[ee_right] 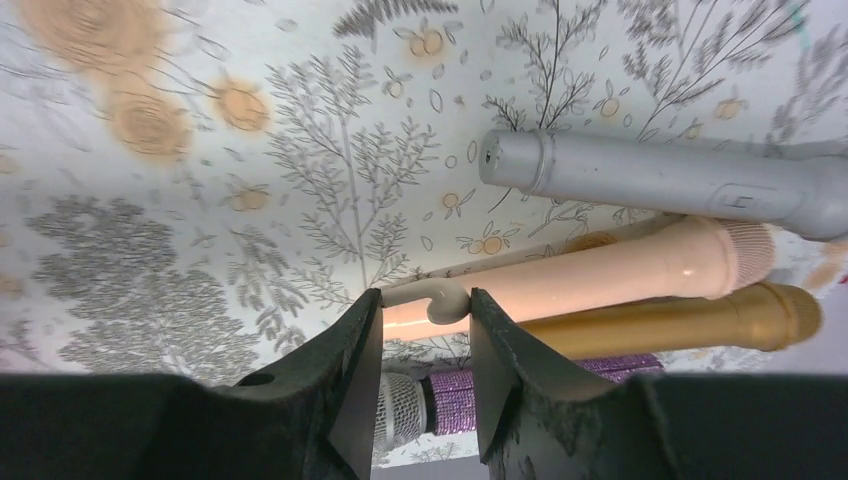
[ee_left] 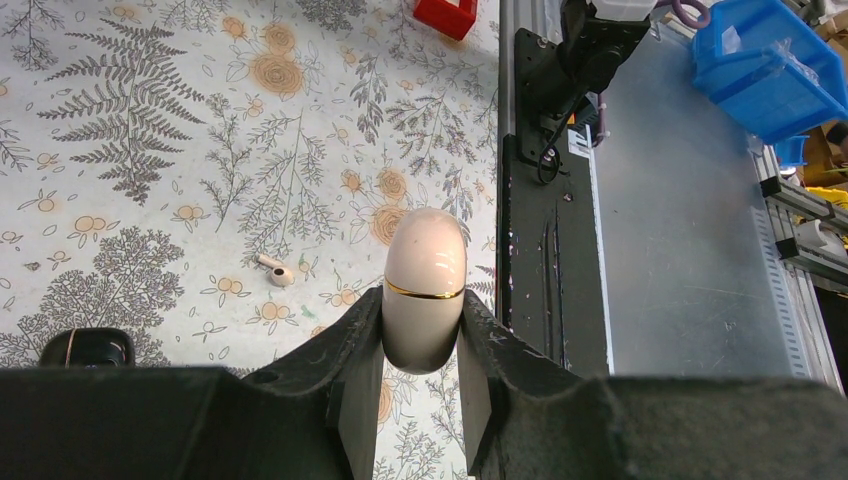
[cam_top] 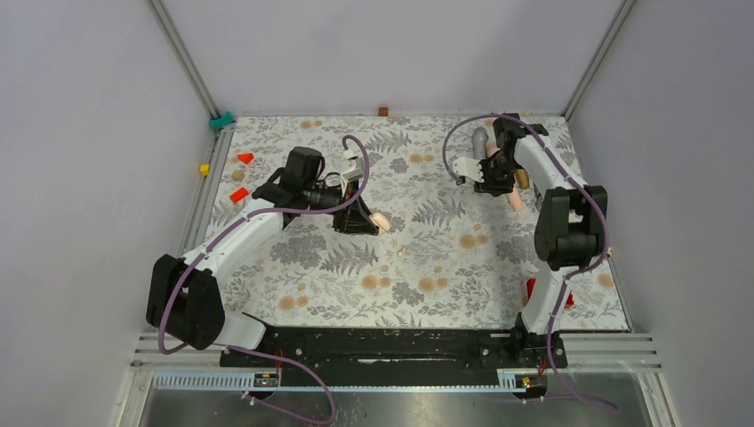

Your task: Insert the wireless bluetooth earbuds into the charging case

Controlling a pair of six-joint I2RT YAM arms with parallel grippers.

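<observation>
A pale pink oval case with a gold band [ee_left: 423, 300] is held upright in my left gripper, also at centre-left in the top view [cam_top: 380, 222]. A small white earbud [ee_left: 280, 271] lies loose on the mat beside it. My right gripper hangs at the back right over several marker-like tubes, shut on a small white earbud [ee_right: 446, 304] between its fingertips.
A grey tube [ee_right: 640, 175], a peach one, an ochre one and a purple one lie under the right gripper. A red box [ee_left: 445, 15] sits at the front right. A dark rounded object [ee_left: 85, 346] lies near my left gripper. The mat's middle is clear.
</observation>
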